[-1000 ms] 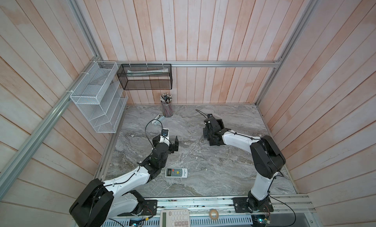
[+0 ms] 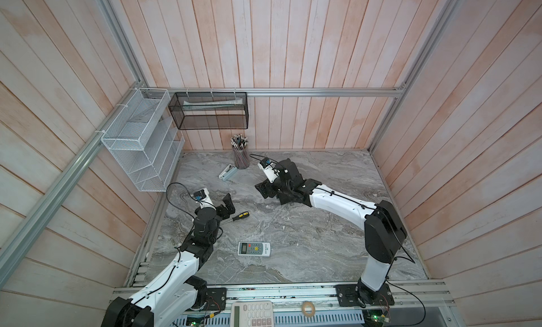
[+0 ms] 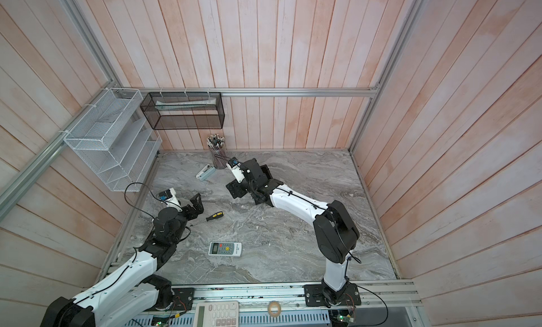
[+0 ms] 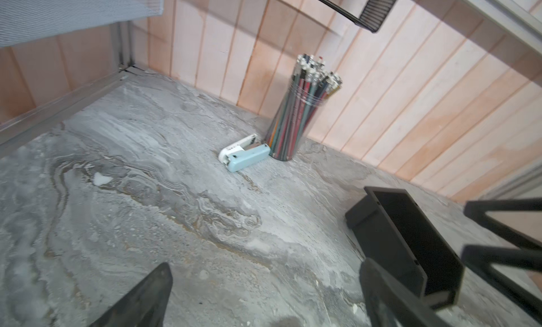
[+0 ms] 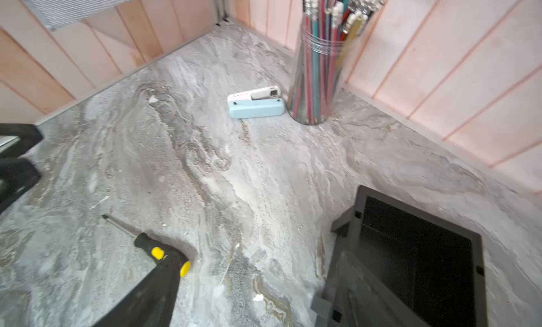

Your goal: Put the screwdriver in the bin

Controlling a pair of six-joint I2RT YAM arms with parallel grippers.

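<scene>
The yellow-and-black screwdriver (image 5: 163, 253) lies on the table, its shaft pointing left in the right wrist view. My left gripper (image 2: 227, 204) is open and just beyond the screwdriver's shaft side; only bare table shows between its fingers. The black rectangular bin (image 4: 389, 236) stands upright and looks empty, partly hidden by the right arm from above. Close to the bin's left side, my right gripper (image 2: 263, 190) is open and holds nothing. One of its fingers (image 5: 367, 293) overlaps the bin's near left edge in the right wrist view; contact cannot be told.
A light-blue and white stapler (image 5: 257, 108) and a clear cup of pencils (image 5: 316, 73) stand at the back. Nearer the front lies a white-and-grey device with coloured buttons (image 2: 254, 248). A white wire rack (image 2: 146, 140) and a black mesh basket (image 2: 209, 121) hang above. The right table side is open.
My left gripper has moved left, uncovering the screwdriver. The bin has shifted left along with my right gripper, which has since moved further left off it.
</scene>
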